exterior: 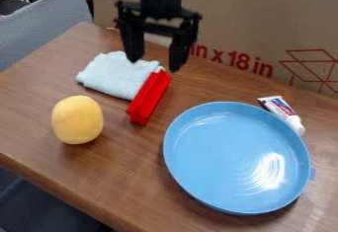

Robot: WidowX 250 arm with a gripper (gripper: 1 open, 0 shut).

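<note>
My black gripper (156, 48) hangs at the top centre, fingers apart and empty, above the back of the table. Below it lie a folded pale blue cloth (114, 74) and a long red object (149, 98) along the cloth's right side. A round yellow object (77, 119) sits at the front left. A light blue plate (232, 157) fills the right front, and a white tube (283, 113) with red and blue print lies behind its right edge.
A cardboard box (271, 40) stands along the back. The wooden table (138, 185) has bare room at the left and front; its front left edge drops to a dark area.
</note>
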